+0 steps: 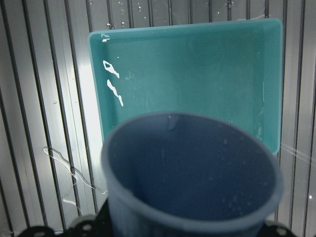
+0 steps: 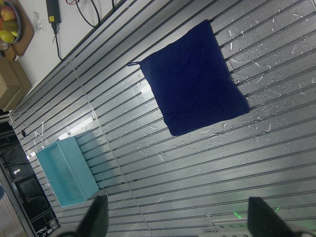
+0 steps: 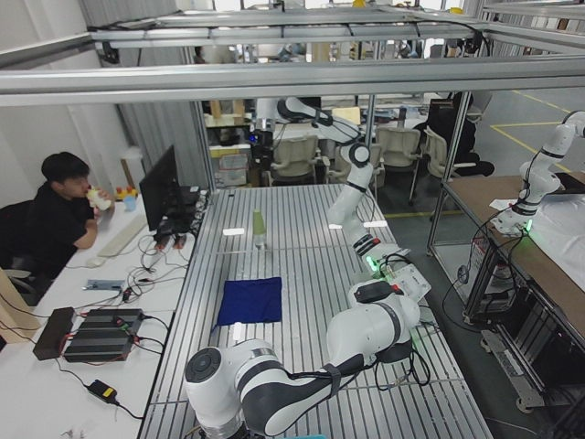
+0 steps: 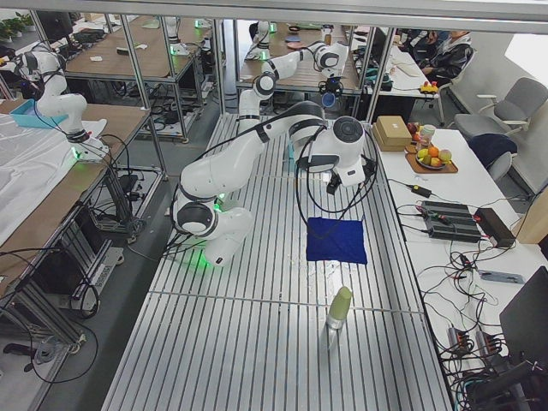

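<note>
My left gripper is shut on a blue cup [image 1: 192,173], held above a teal bin [image 1: 187,64] in the left wrist view. My right gripper stands open and raised high, nothing between its fingers. Its wrist view looks down on a dark blue cloth [image 2: 192,79] lying flat and the bin [image 2: 66,173]. A green-topped bottle [image 4: 339,304] stands upright on the slatted table [image 4: 214,360], apart from the cloth, in both camera views.
A side desk [image 4: 411,282] along the table holds fruit on a board [image 4: 435,161], cardboard boxes [image 4: 392,133], cables, power units and a monitor [image 3: 163,190]. A person sits there. Water drops lie on the table, which has much clear room.
</note>
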